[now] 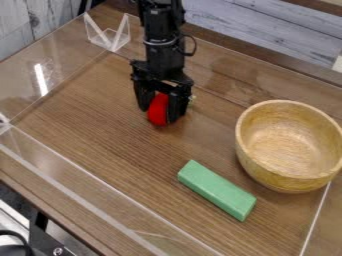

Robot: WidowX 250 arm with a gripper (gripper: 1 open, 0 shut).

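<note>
My black gripper [160, 94] reaches down from the top of the camera view, open, with its fingers around or just over a small red object [162, 113] on the wooden table [80, 140]. The gripper partly hides the red object, so whether the fingers touch it cannot be told.
A yellow bowl [283, 145] sits at the right, and a green block [215, 189] lies at the lower right. Clear plastic pieces stand at the upper left and left edge. The left and lower middle of the table are bare.
</note>
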